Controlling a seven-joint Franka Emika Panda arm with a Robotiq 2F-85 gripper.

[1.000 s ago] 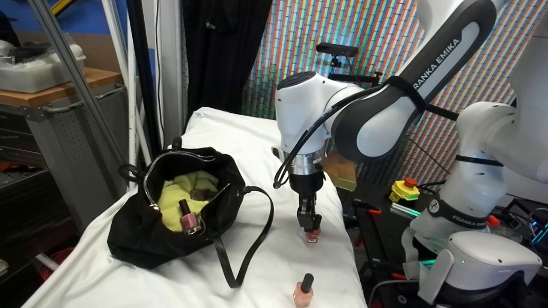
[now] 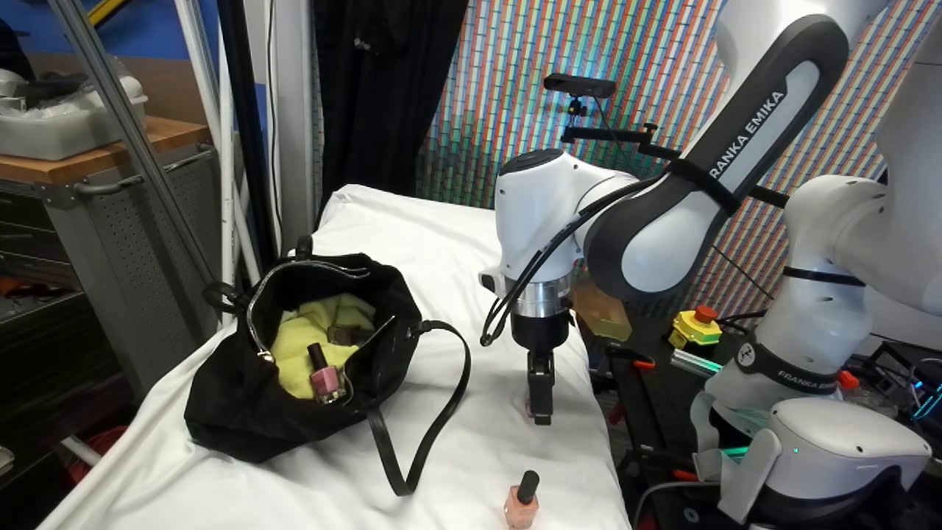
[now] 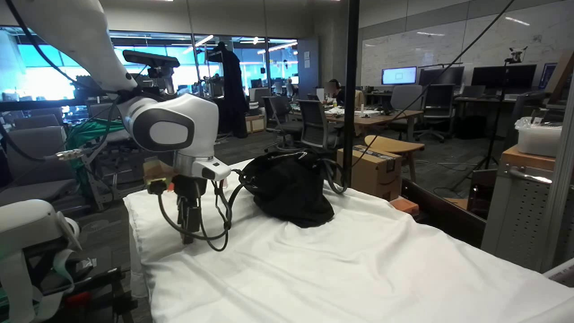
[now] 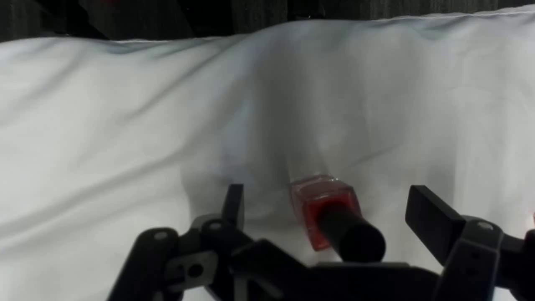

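Observation:
Between the spread fingers of my open gripper, in the wrist view, stands a red nail polish bottle (image 4: 312, 210) with a black cap (image 4: 358, 241). The bottle rests on the white cloth, and white gaps show on both sides of it. From exterior view 1, the gripper (image 2: 540, 419) points straight down and hides most of that bottle. A peach nail polish bottle (image 2: 521, 511) stands nearer the front. The black bag (image 2: 256, 415) lies open on the left; inside, a pink nail polish bottle (image 2: 326, 381) rests on yellow-green cloth (image 2: 300, 336).
The bag's strap (image 2: 441, 424) loops across the white cloth (image 2: 477, 442) between bag and gripper. Past the table's right edge are an emergency stop button (image 2: 698, 325) and the base of my own white arm (image 2: 821, 336). The cloth in front of the bag is clear in exterior view 2.
My gripper has moved slightly right and lower in exterior view 1. The red bottle, visible beside the fingers before, is now mostly hidden behind them. Bag and peach bottle have not moved.

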